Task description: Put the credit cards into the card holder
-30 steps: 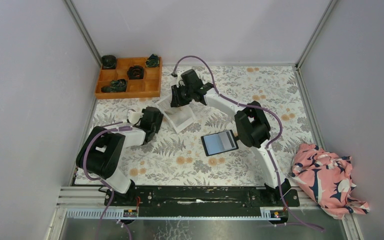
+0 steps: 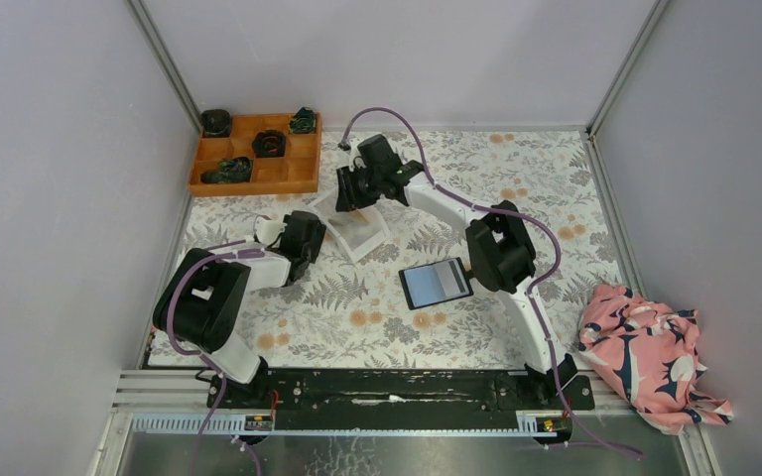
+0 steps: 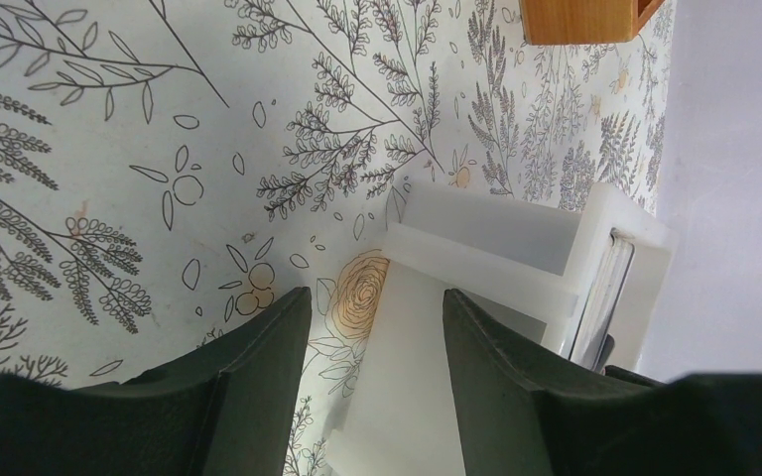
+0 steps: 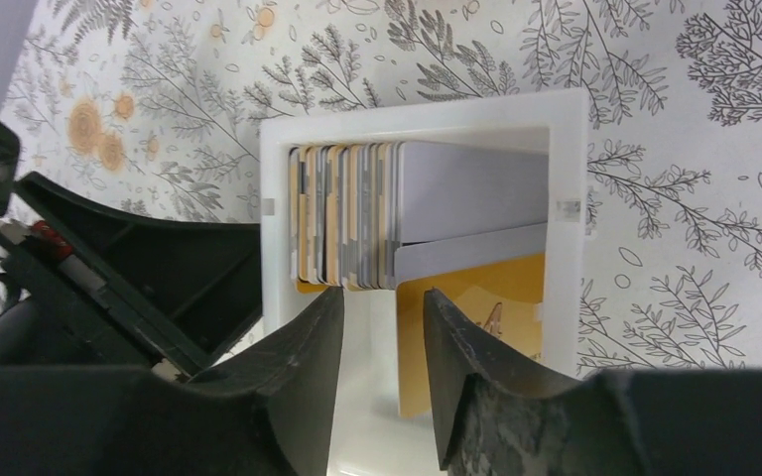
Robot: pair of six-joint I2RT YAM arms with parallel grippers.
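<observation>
A white box [image 4: 568, 258] holds a row of several cards [image 4: 357, 213] on edge, pale and gold. A gold card [image 4: 471, 327] leans flat in its open part, partly behind one right finger. My right gripper is part open over the box, that card's left edge showing between its fingers. In the top view this box [image 2: 365, 240] lies tilted left of centre. At the left, my left gripper is shut on the side of a white holder [image 3: 476, 260]; the holder's panel shows between the fingers. Thin layers show in its slot.
An orange compartment organizer [image 2: 283, 186] with dark items stands back left. A black-framed tablet-like panel [image 2: 437, 284] lies right of centre. Patterned pink cloth [image 2: 645, 357] is heaped at the right, outside the table. The right part of the table is clear.
My right gripper has shifted very slightly within the box's area. The left arm, the white holder and the rest look the same.
</observation>
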